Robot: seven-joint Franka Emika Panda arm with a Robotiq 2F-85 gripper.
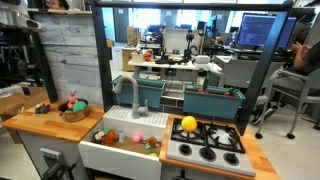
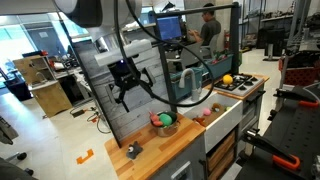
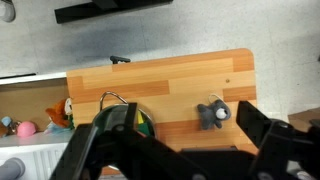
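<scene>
My gripper is open above the wooden counter, its black fingers spread wide at the bottom of the wrist view with nothing between them. In exterior view 2 the gripper (image 2: 134,92) hangs well over the counter. Below it, a small grey plush toy (image 3: 212,115) lies on the bare wood; the same toy (image 2: 133,150) sits near the counter's end in exterior view 2. Beside it stands a metal pot (image 2: 163,128) holding a green item and other colourful pieces. The wrist view shows only part of the pot (image 3: 103,105), the fingers and palm covering some of it.
A white sink (image 1: 112,157) with several toys lies right of the pot. Further right is a stove (image 1: 208,150) bearing a yellow ball (image 1: 189,123). A grey plank wall (image 1: 73,60) rises behind the counter (image 1: 50,124). Bare wood surrounds the grey toy.
</scene>
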